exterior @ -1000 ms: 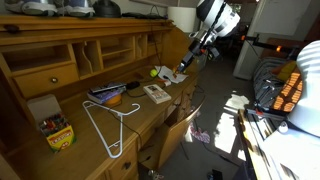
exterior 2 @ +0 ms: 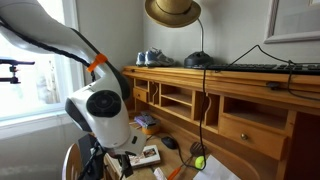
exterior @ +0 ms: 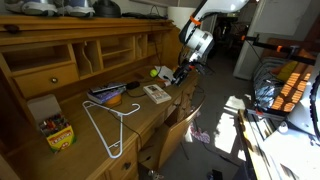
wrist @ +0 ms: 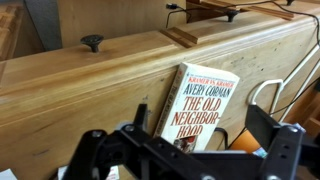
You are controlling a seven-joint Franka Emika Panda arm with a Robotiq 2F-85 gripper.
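Observation:
A paperback book (wrist: pixel 197 108) with a cream cover and red and black lettering lies face up on the wooden desktop near its front edge. In the first exterior view the book (exterior: pixel 157 93) is left of my gripper (exterior: pixel 180 80), which hangs low over the desk's right end. The wrist view has my gripper open, its dark fingers well apart and the book's lower end seen between them. Nothing appears gripped. In the second exterior view, the white arm stands close to the book (exterior 2: pixel 148 156), and the gripper is small and dark there.
A white hanger (exterior: pixel 120 124) and a colourful box (exterior: pixel 58 133) lie further left on the desk. A dark mouse (exterior 2: pixel 170 142), a yellow-green ball (exterior 2: pixel 199 162) and papers share the desktop. A wooden chair stands in front.
The arm has reached lower and its gripper has come down toward the desk's right end. The book and other desk items have stayed put.

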